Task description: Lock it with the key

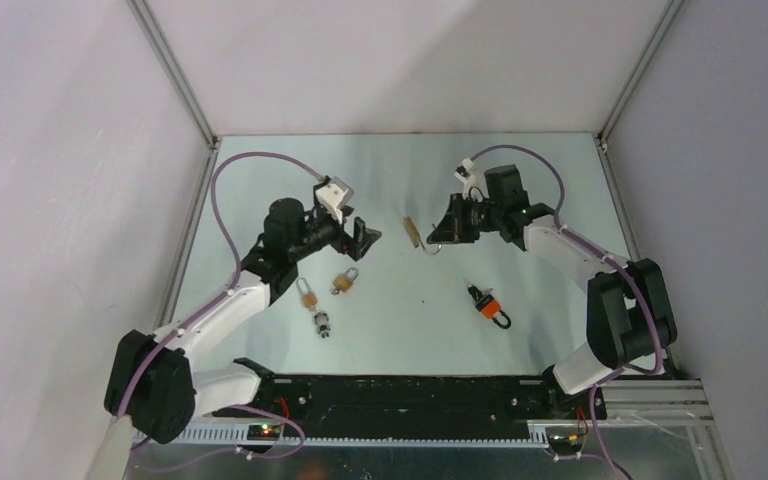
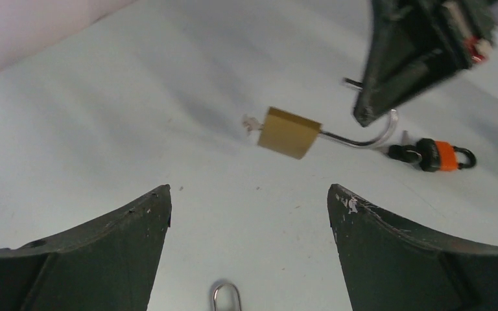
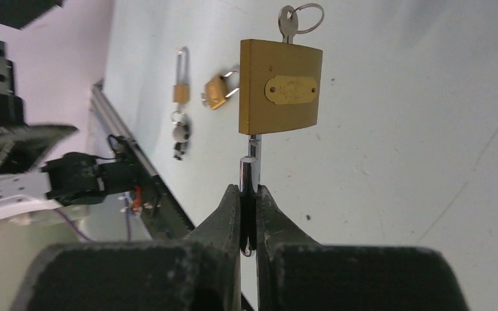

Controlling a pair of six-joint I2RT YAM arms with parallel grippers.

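A brass padlock with a key and ring in its end is held up by its long shackle in my right gripper, which is shut on that shackle. The shackle's other leg looks out of the body in the left wrist view. My left gripper stands open to the left of the padlock, facing it, nothing between its fingers.
Two small brass padlocks, a silver item and an orange-black padlock lie on the table. The back of the table is clear.
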